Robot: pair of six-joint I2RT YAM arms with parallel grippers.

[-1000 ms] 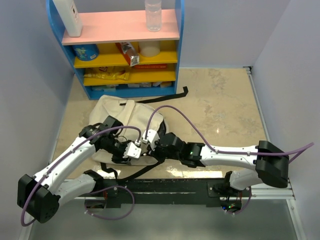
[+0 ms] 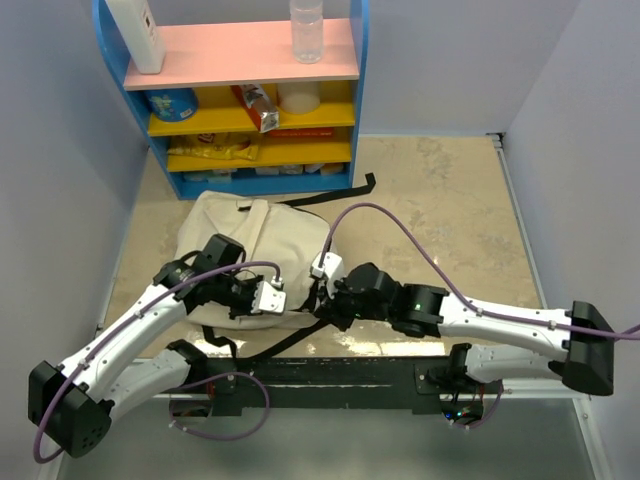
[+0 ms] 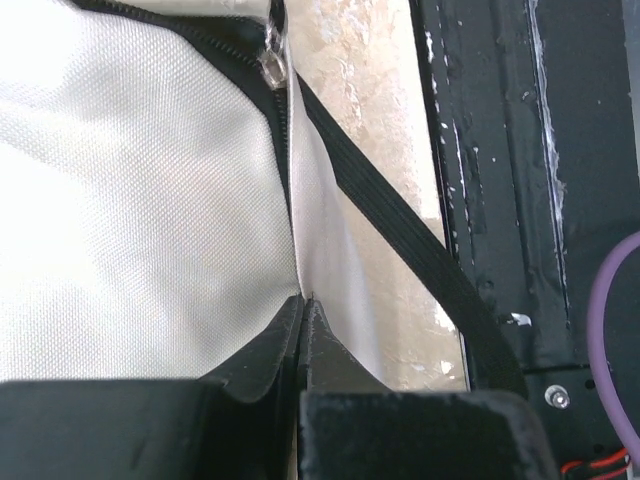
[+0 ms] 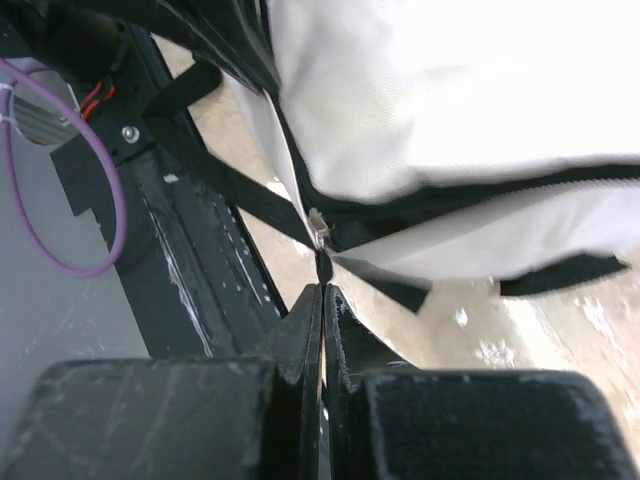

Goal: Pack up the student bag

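Observation:
The cream bag (image 2: pixel 258 232) lies on the floor in front of the shelf, its black zipper (image 3: pixel 268 95) running along the edge. In the left wrist view my left gripper is shut on the pale fabric edge beside that zipper. My right gripper is shut with the short dark zipper pull (image 4: pixel 324 265) at its fingertips; the metal slider (image 4: pixel 318 228) sits just above. Between slider and left fingers the zipper looks closed, while on the slider's other side the bag's edges spread apart. Both fingertip pairs are close together in the top view.
A blue-framed shelf (image 2: pixel 240 67) behind the bag holds a clear bottle (image 2: pixel 307 30), a white bottle (image 2: pixel 138 35) and several packages. Black straps (image 2: pixel 290 340) trail from the bag. Open floor (image 2: pixel 440 215) lies to the right.
The right arm has moved to the right, its gripper drawing away along the bag's edge. My left gripper has shifted slightly while staying at the bag's front. The bag's right side has moved slightly.

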